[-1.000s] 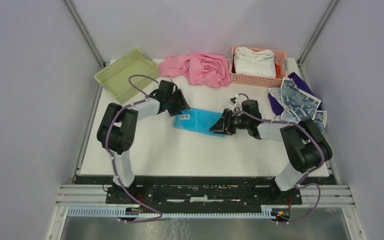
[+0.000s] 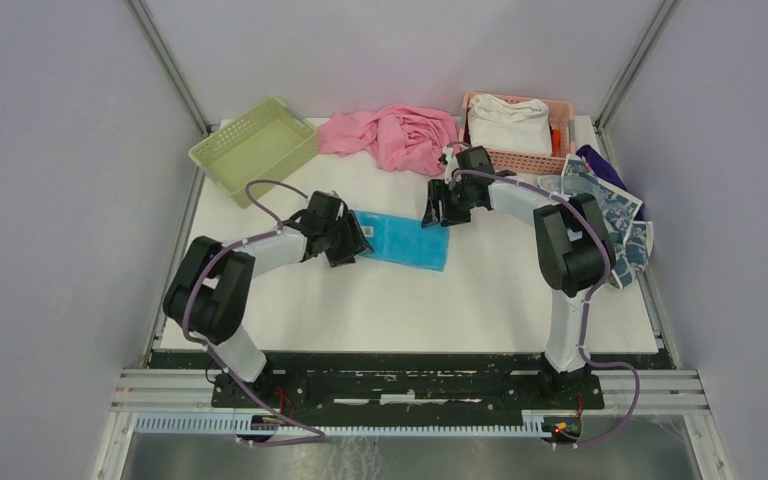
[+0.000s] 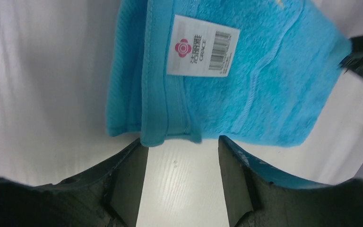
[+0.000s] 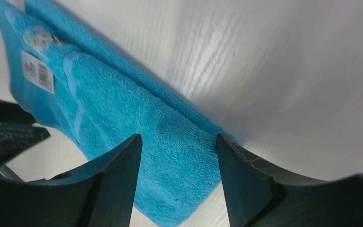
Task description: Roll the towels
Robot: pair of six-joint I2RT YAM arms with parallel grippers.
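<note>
A folded blue towel [image 2: 402, 240] lies flat in the middle of the table, its white label [image 3: 203, 46] at the left end. In the left wrist view, my left gripper stands part open at the towel's near left corner, fingers apart; whether an edge lies between them is unclear. At the far right corner of the towel is my right gripper [image 2: 436, 222]. The right wrist view shows its fingers [image 4: 127, 156] spread wide, with the towel's corner [image 4: 208, 149] in the gap between them, not squeezed.
A green basket [image 2: 260, 150] stands empty at the back left. Beside it lies a crumpled pink towel [image 2: 395, 135], then a pink basket [image 2: 515, 160] with white cloth [image 2: 510, 122]. Patterned blue-and-white cloths [image 2: 600, 205] lie at the right. The table's front is clear.
My left gripper has come from the towel's far left side to its near left corner. The right one has gone from the near right corner to the far right corner. The towel has shifted slightly.
</note>
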